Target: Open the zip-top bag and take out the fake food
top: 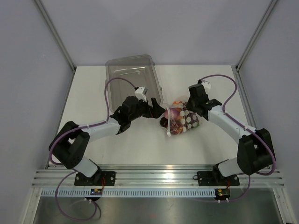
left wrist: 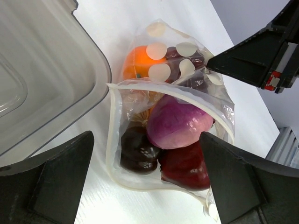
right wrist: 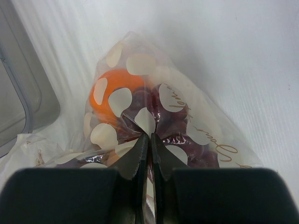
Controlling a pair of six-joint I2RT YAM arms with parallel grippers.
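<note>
The zip top bag (top: 182,121) lies on the table with its mouth gaping. In the left wrist view a purple onion (left wrist: 177,122), dark brown food (left wrist: 139,147) and red food (left wrist: 184,168) show at the opening, and orange food (left wrist: 140,58) under the dotted plastic. My left gripper (top: 156,109) is open above the mouth, nothing between its fingers. My right gripper is shut at the bag's far part, its fingertips on the crinkled plastic; whether film is pinched between them is hard to tell.
An empty clear plastic bin (top: 108,79) stands behind my left arm, close beside the bag. The table (top: 81,98) is clear at the left and along the front.
</note>
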